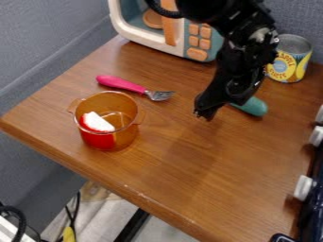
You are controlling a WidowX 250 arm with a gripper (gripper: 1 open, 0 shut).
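Observation:
My black gripper is low over the middle of the wooden table, beside a teal cylindrical object that it partly hides. Whether the fingers are open or shut is unclear. To the left stands an orange-red pot with a white item inside. A fork with a pink handle lies behind the pot.
A toy microwave stands at the back, a yellow-labelled can at the back right. A dark appliance with white knobs lines the right edge. The front middle of the table is clear.

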